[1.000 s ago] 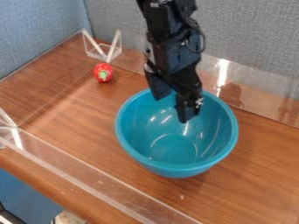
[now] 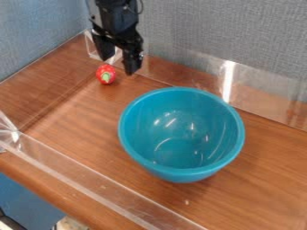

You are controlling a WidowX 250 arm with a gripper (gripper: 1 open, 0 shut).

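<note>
A small red object with a green and white mark [image 2: 106, 74] lies on the wooden table toward the back left. The black gripper [image 2: 118, 56] hangs just above and behind it, its fingers apart and open, with nothing seen held. A large teal bowl [image 2: 182, 135] stands right of centre and is empty.
The wooden table [image 2: 72, 121] has clear room left of the bowl and at the front right. Clear plastic edging runs along the back and the front left. Grey walls stand behind, and a white wire-like piece is partly hidden behind the gripper.
The gripper has moved from over and inside the bowl to the back left, above the red object. The bowl and red object look unmoved.
</note>
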